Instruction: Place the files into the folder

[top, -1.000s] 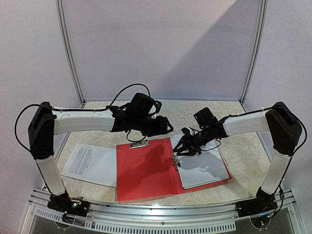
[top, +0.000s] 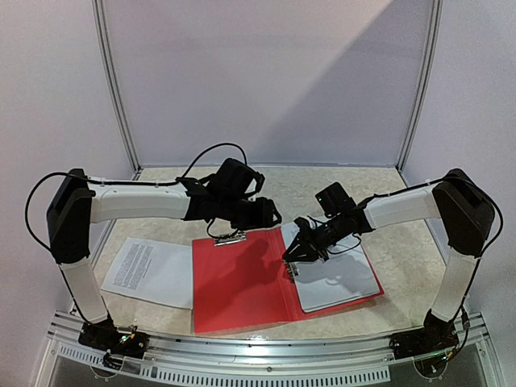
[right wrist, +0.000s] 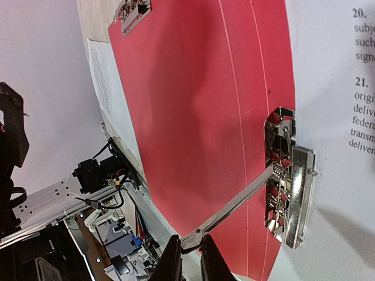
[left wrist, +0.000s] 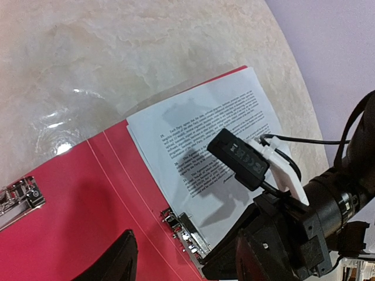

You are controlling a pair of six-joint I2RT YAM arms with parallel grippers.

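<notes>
The red folder (top: 235,290) lies open, with printed sheets (top: 334,282) on its right half and a loose stack (top: 145,270) left of it. In the right wrist view, a metal clip (right wrist: 296,193) sits by the spine with its lever (right wrist: 228,208) raised. My right gripper is at the lever's free end; whether it grips it is unclear. My left gripper hangs above the folder, its fingers apart with nothing visible between them.
A second clip (left wrist: 20,199) is at the top of the folder's left half. Free table (left wrist: 135,41) lies behind the folder; pale walls enclose the area.
Both arms have shifted slightly since one second ago, the right gripper downward toward the front, by the spine clip. Little differs from a second ago.
</notes>
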